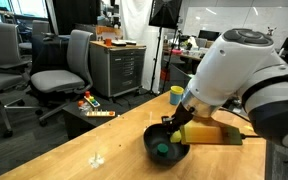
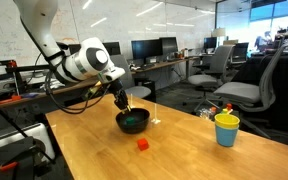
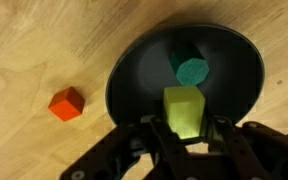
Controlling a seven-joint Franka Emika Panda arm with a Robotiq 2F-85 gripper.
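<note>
A black bowl (image 3: 134, 77) stands on the wooden table with a dark green cylinder (image 3: 191, 67) lying inside it. Over the bowl, my gripper is shut on a yellow block (image 3: 183, 108), which hides part of the bowl's inside in the wrist view. In exterior view 2 the gripper (image 2: 126, 103) hangs just above the bowl (image 2: 133, 121). Beside the bowl, apart from it, a red-orange cube (image 3: 67, 104) rests on the table; it is also the red cube (image 2: 143, 143) in exterior view 2.
A yellow cup and a blue cup stand stacked (image 2: 226, 129) farther along the table. Colourful small items (image 1: 88, 102) lie on a dark surface by the table's edge. Much of the tabletop (image 2: 184, 155) is bare.
</note>
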